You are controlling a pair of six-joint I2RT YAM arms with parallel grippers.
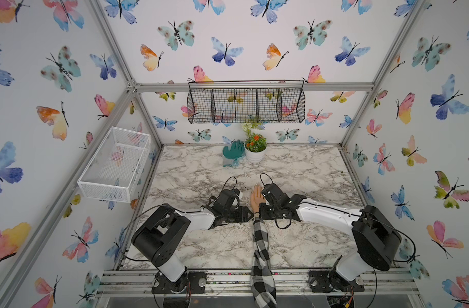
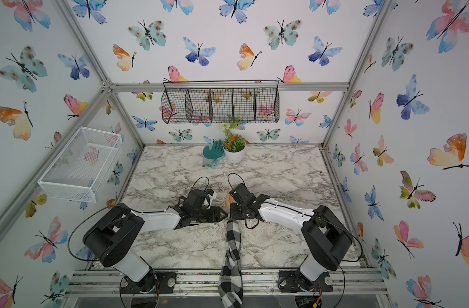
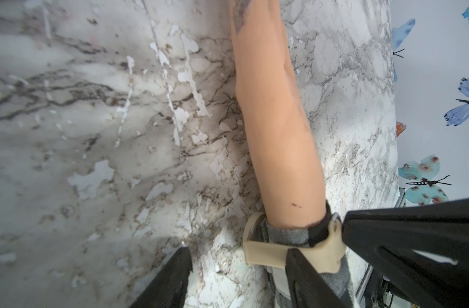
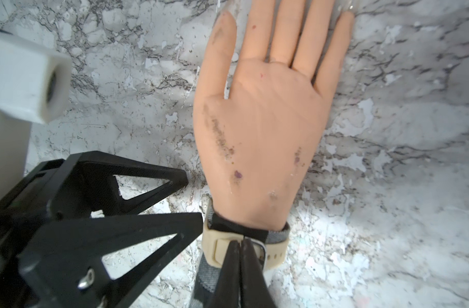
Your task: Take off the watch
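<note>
A cream watch strap (image 4: 216, 248) circles the wrist of a mannequin hand (image 4: 265, 118) lying palm up, over a grey cuff. Its metal buckle (image 4: 262, 249) faces up in the right wrist view. My right gripper is shut over the buckle area, with nothing clearly visible between its fingertips. From the left side, my left gripper stands part open; one of its fingers (image 3: 302, 277) overlaps the strap in the left wrist view, the other is out over the table. Contact with the strap cannot be made out. The watch face is hidden.
The mannequin's checked sleeve (image 1: 261, 251) runs to the table's front edge. A potted plant (image 1: 255, 148) and a teal hand-shaped object (image 1: 233, 150) stand at the back. A white wire basket (image 1: 116, 164) hangs left. Marble table (image 1: 193, 174) is clear on both sides.
</note>
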